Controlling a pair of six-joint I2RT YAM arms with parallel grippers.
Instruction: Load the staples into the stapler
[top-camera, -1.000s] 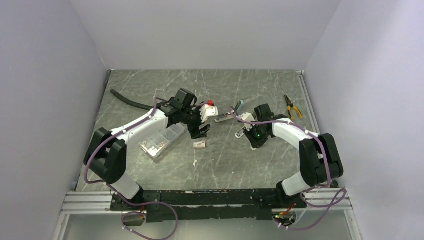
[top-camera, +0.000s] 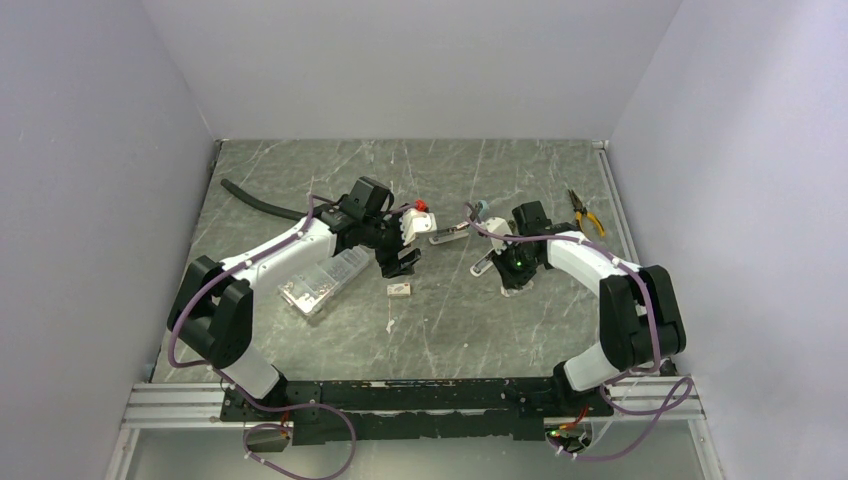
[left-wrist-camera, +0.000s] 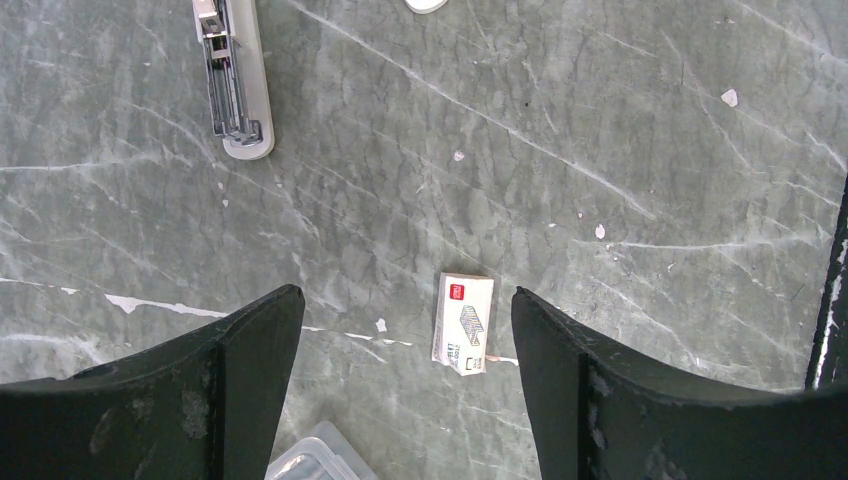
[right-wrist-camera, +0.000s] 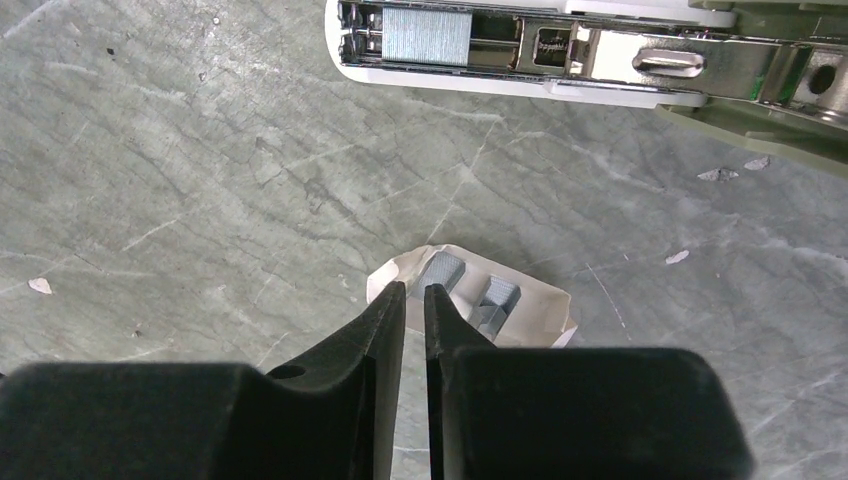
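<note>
In the right wrist view a green-and-white stapler (right-wrist-camera: 620, 60) lies open along the top, a strip of staples (right-wrist-camera: 425, 37) in its channel. Below it, a torn paper staple tray (right-wrist-camera: 540, 305) holds grey staple blocks (right-wrist-camera: 441, 270); my right gripper hangs over its near left part, fingertips slightly apart, nothing clearly between them. In the left wrist view my left gripper is open above the table, a small white box (left-wrist-camera: 462, 320) beyond its fingers and another metal-railed stapler (left-wrist-camera: 237, 85) at upper left.
A clear plastic case (top-camera: 315, 285) and a black hose (top-camera: 250, 197) lie at the left. Yellow-handled pliers (top-camera: 585, 215) lie at the right. The front middle of the table (top-camera: 450, 340) is clear.
My right arm has shifted slightly toward the back of the table, uncovering more of the paper tray. My left arm has not visibly moved.
</note>
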